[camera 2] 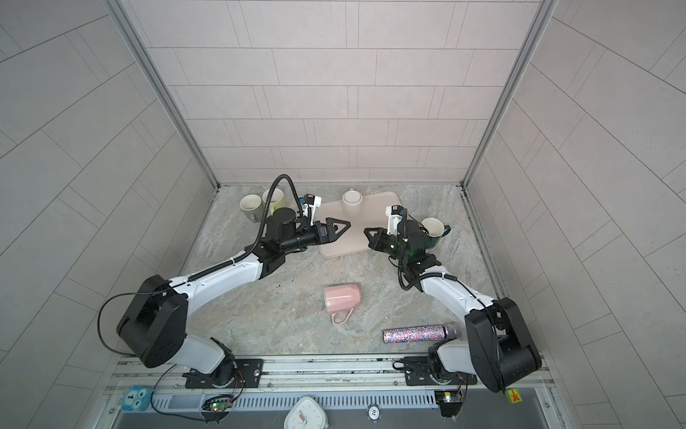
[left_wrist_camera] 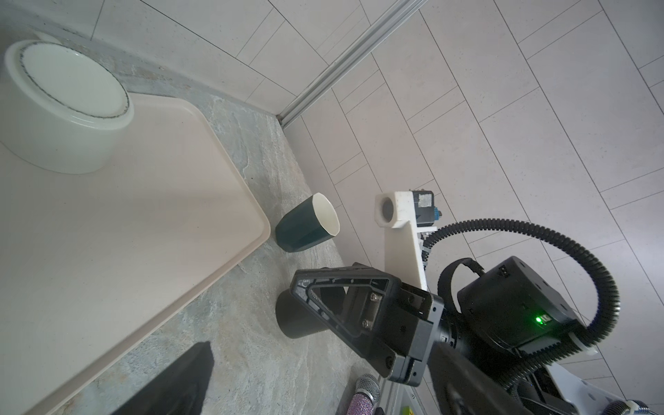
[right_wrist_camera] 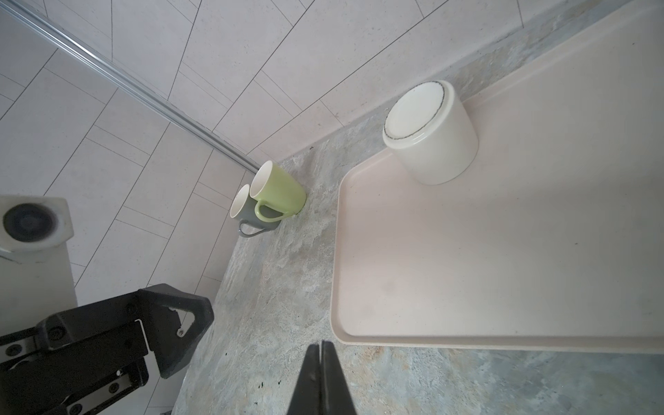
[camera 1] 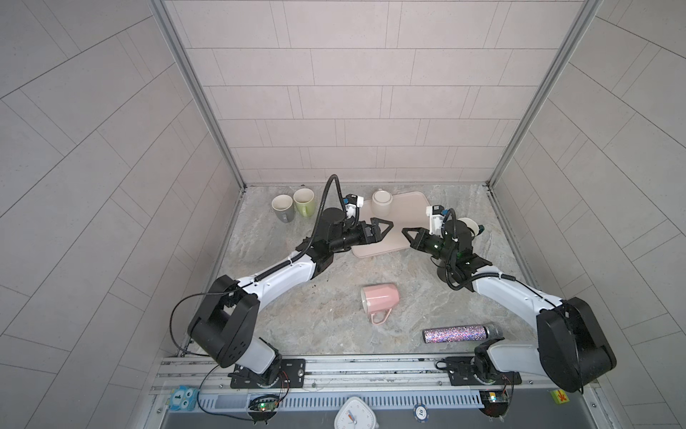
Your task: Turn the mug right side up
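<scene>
The pink mug [camera 1: 382, 295] lies on its side on the bare table, in front of the tray. Its mouth faces left and its handle points to the front edge. My left gripper [camera 1: 388, 227] stands open above the tray's front part, and in the left wrist view its blurred fingers [left_wrist_camera: 169, 384] are wide apart with nothing between them. Facing it from the right is my right gripper [camera 1: 406, 234], shut and empty, its fingertips [right_wrist_camera: 321, 359] together in the right wrist view. Neither wrist view shows the pink mug.
A white cup [right_wrist_camera: 432, 135] stands base up on the pale tray [right_wrist_camera: 484, 276]. Green [right_wrist_camera: 282, 190] and grey [right_wrist_camera: 245, 207] mugs are back left. A dark teal mug [left_wrist_camera: 304, 224] and black cup [left_wrist_camera: 301, 318] stand right. A glittery microphone [camera 1: 457, 334] lies front right.
</scene>
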